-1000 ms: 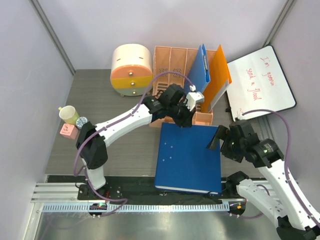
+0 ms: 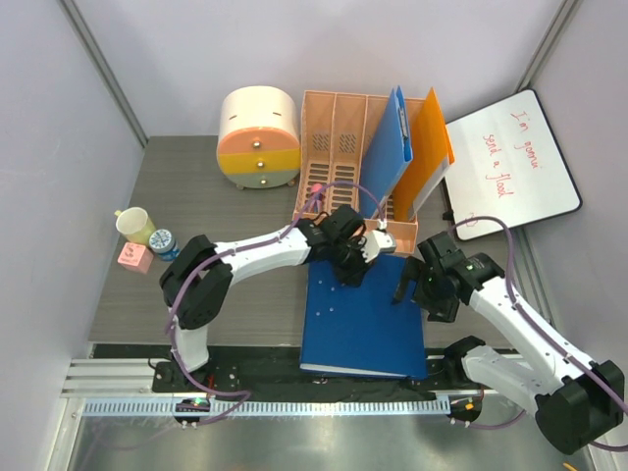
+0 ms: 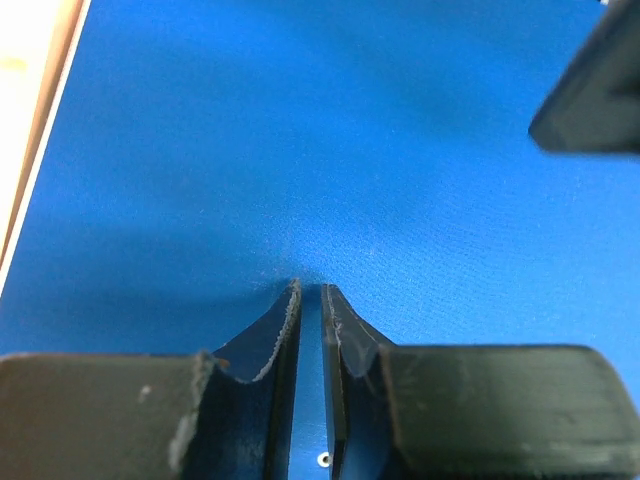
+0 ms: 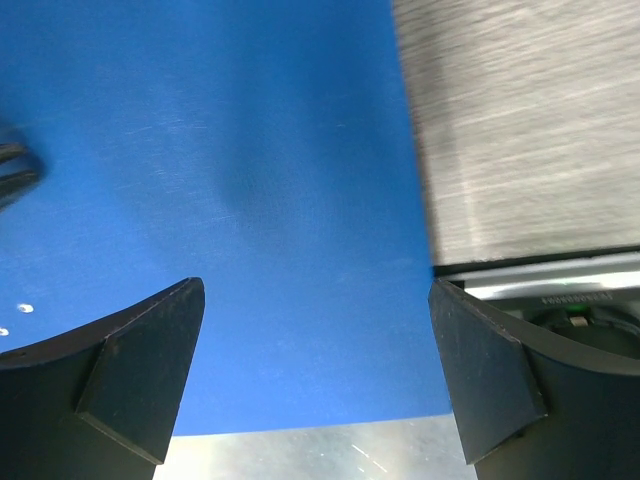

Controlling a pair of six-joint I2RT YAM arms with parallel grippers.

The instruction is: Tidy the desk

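Observation:
A large blue binder [image 2: 363, 329] lies flat on the desk in front of the pink file rack [image 2: 318, 118], its near edge over the desk's front edge. In the rack stand another blue binder [image 2: 384, 157] and an orange one [image 2: 424, 147]. My left gripper is just above the flat binder's far part, pointing down; only a narrow gap separates its fingertips, with nothing visible between them. At the binder's right side, my right gripper stands wide open over the cover. Contact with the cover cannot be judged for either gripper.
A drawer box [image 2: 259, 137] sits left of the rack. A yellow cup [image 2: 135, 225], a blue-lidded jar [image 2: 164, 244] and a pink block [image 2: 135, 257] are grouped far left. The whiteboard [image 2: 515, 162] leans at the right. Desk left of the binder is clear.
My left gripper has come down from the rack's front onto the binder area. The right arm has moved inward over the binder's right side. The binder has shifted slightly left.

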